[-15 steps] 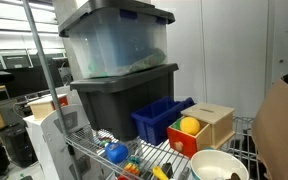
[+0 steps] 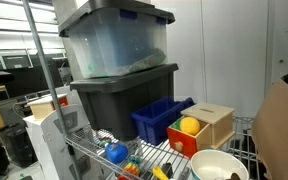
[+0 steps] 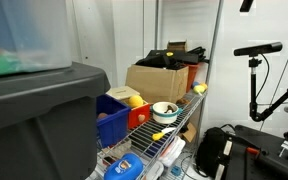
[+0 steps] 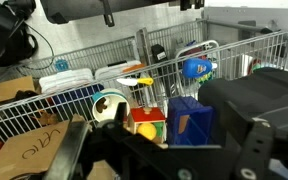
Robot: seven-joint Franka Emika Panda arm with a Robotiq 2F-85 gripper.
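In the wrist view my gripper looks open, its dark fingers spread apart at the bottom edge. It hangs high above a wire shelf. Beneath it lie a yellow ball (image 4: 147,130) at a small red-fronted wooden box (image 4: 147,115) and a dark blue bin (image 4: 189,121). A white bowl (image 2: 219,166) is beside the box. A blue object (image 2: 116,153) and a yellow-handled thing (image 2: 160,173) lie toward the shelf's front. No object shows between the fingers; the lower part of the fingers blends into dark shapes.
A black lidded tote (image 2: 124,101) with a clear tote (image 2: 114,43) on top stands at one end of the shelf. A cardboard box (image 3: 156,86) fills the other end. The shelf's wire rim (image 4: 99,55) runs along the front. Cables (image 3: 189,163) lie on the floor.
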